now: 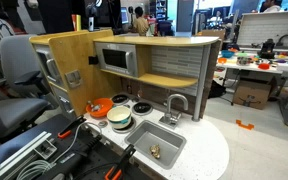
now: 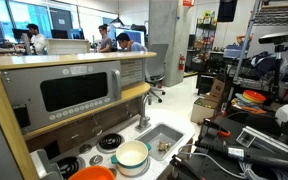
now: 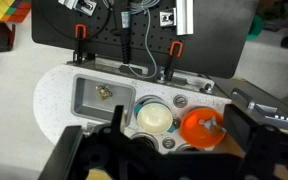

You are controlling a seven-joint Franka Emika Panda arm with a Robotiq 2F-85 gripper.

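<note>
My gripper stands open in the wrist view, its dark fingers wide apart with nothing held. It looks down from above the small counter. Between and below the fingers are a green-rimmed pot [image 3: 155, 118] with a cream inside and an orange bowl [image 3: 201, 128] with a pale item in it. To the left, a small yellowish-brown object [image 3: 105, 92] lies in the grey sink [image 3: 82, 111]. Exterior view 1 shows the pot [image 1: 119, 115] on the stove area, the orange bowl [image 1: 101, 106] behind it, and the object [image 1: 155, 152] in the sink.
A silver microwave [image 1: 117, 59] sits under the wooden shelf [image 1: 164, 40] behind the stove. The faucet [image 1: 174, 107] rises behind the sink. Orange-handled clamps [image 3: 175, 48] line the black table edge. White counter [image 1: 204, 150] to the sink's right is clear.
</note>
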